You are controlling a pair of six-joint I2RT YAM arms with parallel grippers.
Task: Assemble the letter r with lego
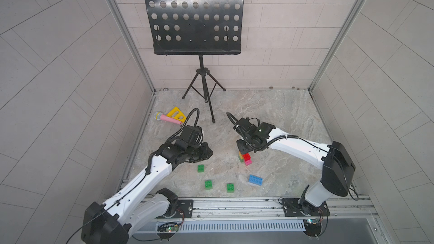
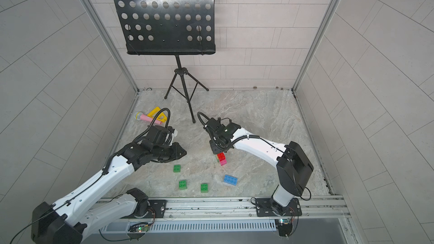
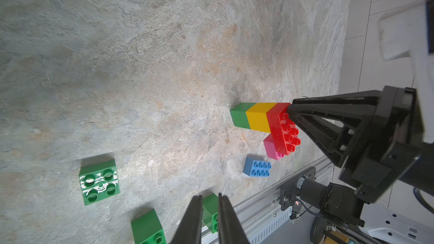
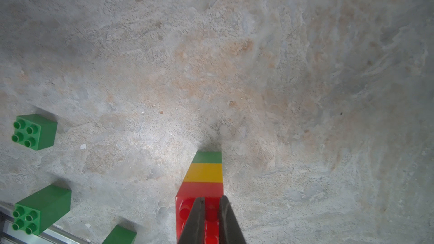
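Note:
A stack stands on the floor: green brick at the bottom, yellow brick above it, long red brick on top. A pink brick shows under the red brick's overhanging end; whether they touch is hard to tell. My right gripper is at the top of the stack, its fingers shut on the red brick among its studs. Left of the stack, above the floor, my left gripper is part open with nothing between its fingers; a loose green brick shows on the floor beyond the gap.
Other loose green bricks lie left of the stack and a blue brick lies before it. A pink microphone, a yellow piece and a black music stand are behind. Floor right of the stack is clear.

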